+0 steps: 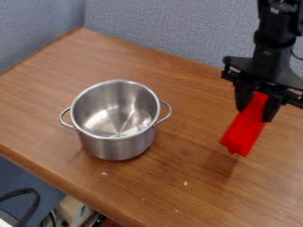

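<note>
A long red object (244, 129) hangs tilted at the right of the wooden table (190, 186), its lower end close to the tabletop. My black gripper (257, 97) is shut on its upper end; the fingers partly hide that end. Left of it stands an empty steel pot (115, 120) with two loop handles.
A grey padded wall (154, 31) runs along the back. The table is clear behind and in front of the pot. At the lower left, beyond the table edge, are a dark cable and some hardware.
</note>
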